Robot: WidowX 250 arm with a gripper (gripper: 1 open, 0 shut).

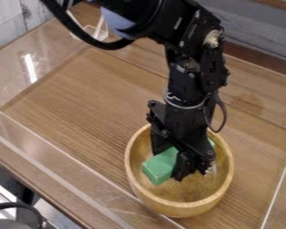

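Note:
My black gripper [178,148] reaches down from the top into a round yellow bowl [181,203] at the lower middle, shut on a green object [159,167] at the bowl's left side. The object is partly hidden behind the fingers.
The bowl rests on a wooden surface [68,125], which is largely bare to the left. A raised wooden edge runs along the top right. A dark item sits at the bottom left corner.

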